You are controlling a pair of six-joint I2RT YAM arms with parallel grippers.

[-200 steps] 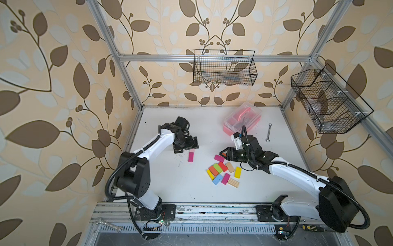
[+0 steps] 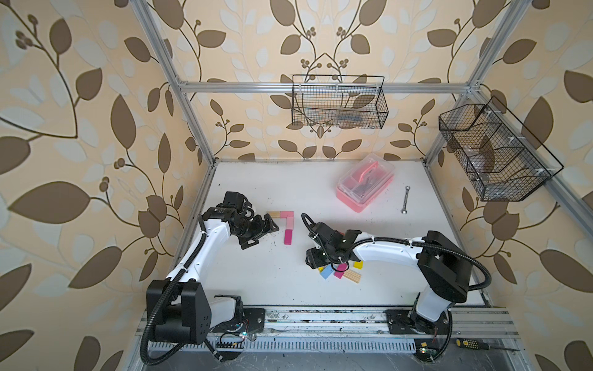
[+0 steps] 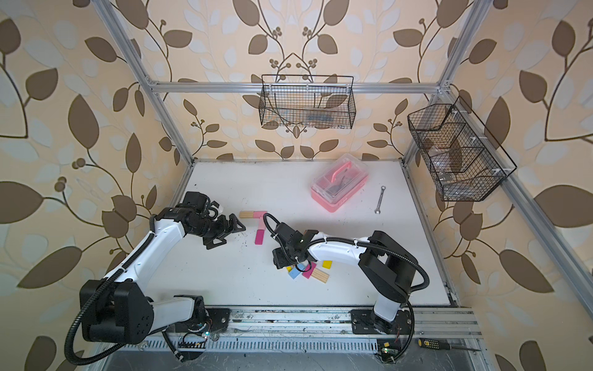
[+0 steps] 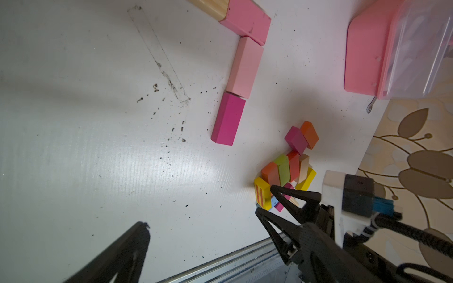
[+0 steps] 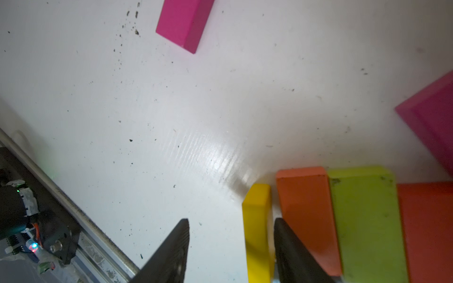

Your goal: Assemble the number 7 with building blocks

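A row of blocks forms a corner shape: wood and pink block point(image 4: 245, 19) along the top, then a light pink block point(image 4: 244, 66) and a magenta block point(image 4: 228, 118) running down. My left gripper point(image 2: 267, 230) hangs open just left of it. My right gripper is over the loose block pile, fingers apart, with a yellow block point(image 5: 257, 231) by its right finger; orange point(image 5: 306, 217), green point(image 5: 363, 221), red point(image 5: 424, 226) and magenta blocks point(image 5: 429, 118) lie beside it. Other pile blocks are partly hidden under the right arm in the top views.
A pink lidded box point(image 2: 364, 182) and a wrench point(image 2: 405, 199) are at the back right. Wire baskets point(image 2: 339, 102) hang on the frame above. The table point(image 2: 247, 278) is clear at the front left and back left.
My left arm has drawn back left from over the block row, uncovering it. My right gripper has moved left and down toward the front of the pile.
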